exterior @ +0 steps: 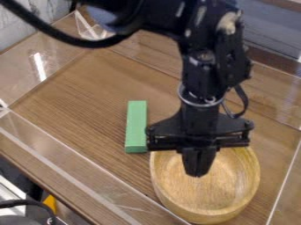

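The black gripper (198,161) points down over a round wooden bowl (206,198) at the lower right, its fingers shut with nothing seen between them. The bowl's inside looks empty where it shows. Left of the bowl, a green rectangular block (136,126) lies flat on the wooden surface, close to the gripper's left side.
The wooden table (70,110) is clear on the left and behind. Clear plastic edges run along the front left and the right. The arm hides part of the back, and dark cables show at the lower left corner.
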